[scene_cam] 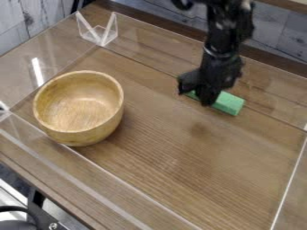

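The black gripper (204, 90) reaches down from the top right of the table, its fingertips low over a green block (223, 105), which lies flat and partly hidden behind them. The gripper looks blurred; whether anything is between its fingers cannot be made out.
A large wooden bowl (79, 103) stands on the left of the wooden table (144, 171). A clear acrylic V-shaped stand (99, 31) is at the back left. The front middle and right of the table are clear.
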